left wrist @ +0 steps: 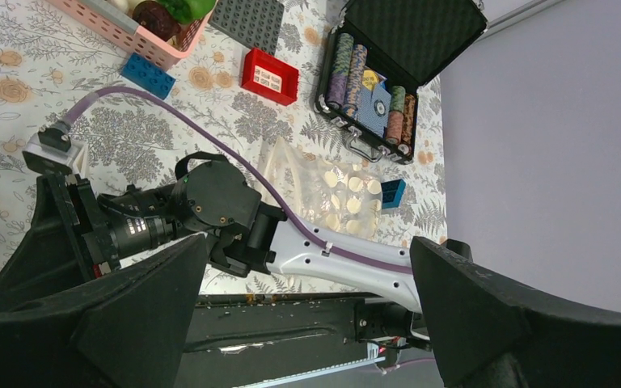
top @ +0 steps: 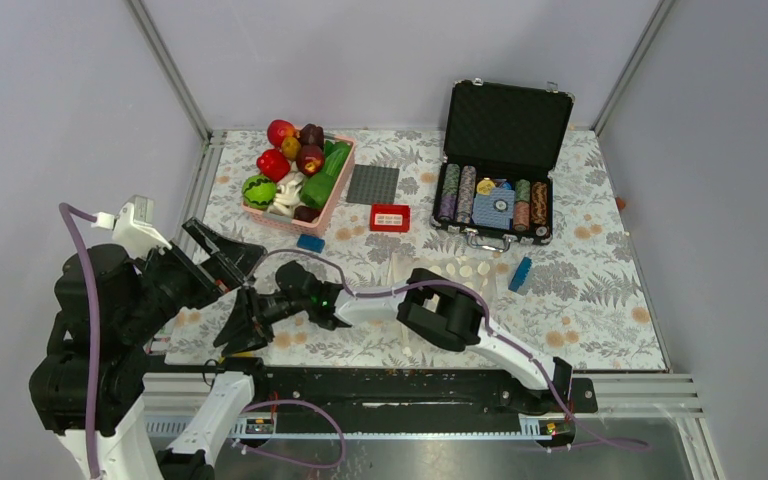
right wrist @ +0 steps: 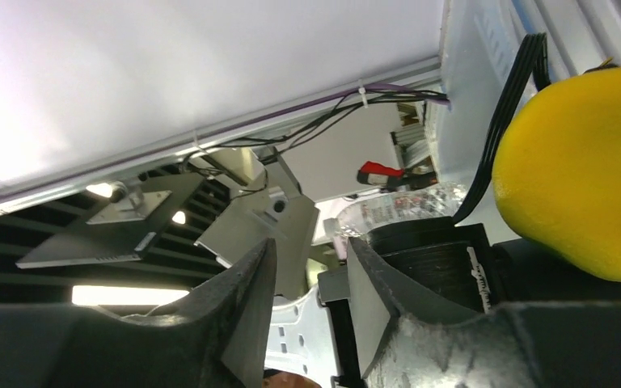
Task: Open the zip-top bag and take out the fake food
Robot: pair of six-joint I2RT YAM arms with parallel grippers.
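Note:
On the table lies a clear plastic bag (top: 450, 270) holding several pale round pieces; the right arm covers its near part. The left wrist view shows the bag (left wrist: 335, 190) past the arm. My left gripper is open and empty, high at the left side. Below it, near the table's front left, my right gripper (top: 235, 337) points left, away from the bag. Its fingers (right wrist: 247, 311) stand part open with nothing between them. A smooth yellow object (right wrist: 586, 174) sits outside the right gripper's fingers, to one side.
A pink basket (top: 336, 190) of toy fruit and vegetables stands at the back left. Further right are a grey plate (top: 373, 184), a red box (top: 390, 218) and an open chip case (top: 505, 130). Blue blocks lie near the basket and right of the bag. The table's right side is mostly clear.

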